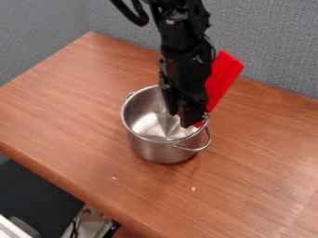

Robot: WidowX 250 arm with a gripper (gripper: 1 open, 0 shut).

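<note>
A steel pot (143,139) with wire handles stands on the wooden table. My black gripper (192,117) is over the pot's right rear part, shut on a red object (225,72) that slants up to the right behind the arm. The red object's lower end and my fingertips are partly hidden by the arm and pot, and a pale shape shows in the pot below them.
The table (74,112) is clear to the left, right and front of the pot. Its left edge drops to a dark floor with some cables and a white item at the bottom left. A grey padded wall stands at the back.
</note>
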